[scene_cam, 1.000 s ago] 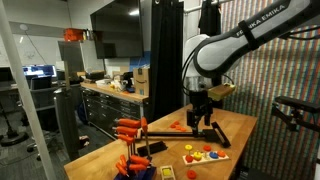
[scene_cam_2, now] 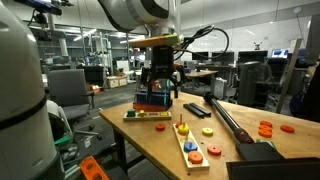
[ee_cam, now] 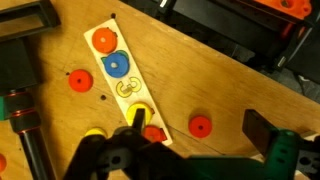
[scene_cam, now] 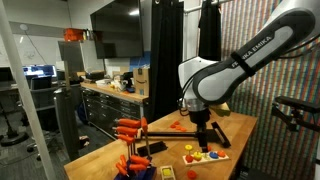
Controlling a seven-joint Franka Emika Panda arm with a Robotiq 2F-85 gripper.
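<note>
My gripper is open above the wooden table, nothing held between its fingers. Between the fingertips in the wrist view, a loose red disc (ee_cam: 200, 126) lies on the tabletop below. To its left is a pale wooden board (ee_cam: 124, 84) carrying an orange-red disc (ee_cam: 104, 40), a blue disc (ee_cam: 116, 65), a yellow disc (ee_cam: 140, 113) and a red disc (ee_cam: 154, 134); a curly mark shows on its bare part. The left finger partly covers the board's lower end. Exterior view 1 shows the gripper (scene_cam: 202, 136) above the board (scene_cam: 206, 157).
Another red disc (ee_cam: 80, 80) and a yellow disc (ee_cam: 95, 133) lie loose left of the board. A long dark bar (scene_cam_2: 232, 123) crosses the table beyond the board. Orange-handled tools (scene_cam: 130, 130) stand in a rack left of the arm. Several red discs (scene_cam_2: 265, 129) lie farther off.
The arm has come down closer to the table over the last second, with the gripper shifting slightly. The board and discs look unmoved.
</note>
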